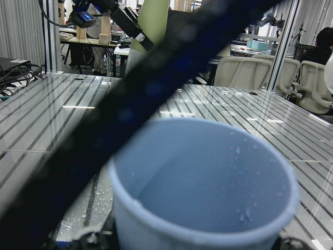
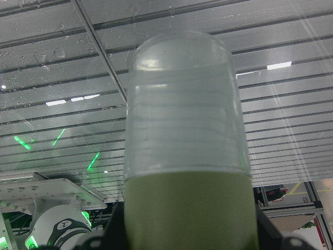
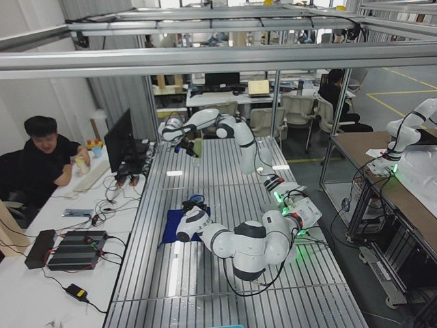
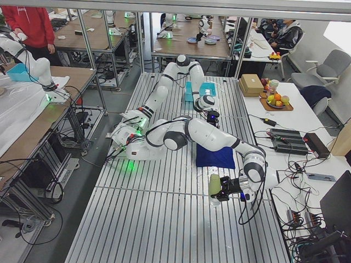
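A light blue cup (image 1: pixel 203 198) fills the lower left wrist view, open top up, with drops on its wall; my left gripper (image 4: pixel 211 116) is shut on it, over a blue cloth (image 4: pixel 214 160) on the slatted table. A green bottle with a clear, translucent part (image 2: pixel 187 213) fills the middle of the right wrist view, held by my right gripper (image 4: pixel 221 190), which is shut on it above the table's far part, as the camera left view shows. A dark blurred bar crosses the left wrist view.
A blue bin (image 4: pixel 204 87) stands at one end of the slatted table (image 4: pixel 142 219). A side desk with monitor (image 3: pixel 120 147), cables and power boxes runs along one edge, a seated person beside it. The table beyond the cloth is mostly clear.
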